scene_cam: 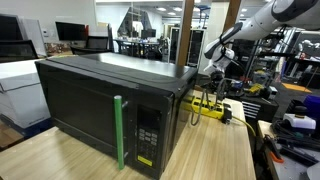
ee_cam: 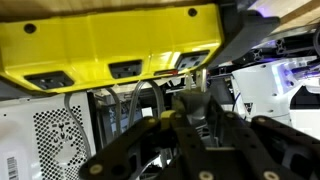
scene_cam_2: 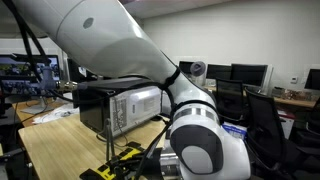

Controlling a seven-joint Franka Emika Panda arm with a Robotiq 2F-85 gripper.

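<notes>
A yellow strip with black fittings (ee_cam: 125, 50) fills the upper left of the wrist view, close to the camera. In exterior view 1 the yellow strip (scene_cam: 207, 110) lies on the table beyond the microwave's right side. My gripper shows as dark linkage rising from the bottom right of the wrist view, its tip close to the strip's lower edge. How wide its fingers stand, and whether anything is between them, is unclear. Exterior view 2 has the white arm (scene_cam_2: 205, 135) in front, hiding the gripper.
A large black microwave (scene_cam: 90, 95) occupies much of the table, with a green upright strip (scene_cam: 119, 130) at its front. Cables (ee_cam: 135, 105) loop beside the yellow strip in the wrist view. Bare wooden tabletop (scene_cam: 210, 150) lies in front of the microwave's right end.
</notes>
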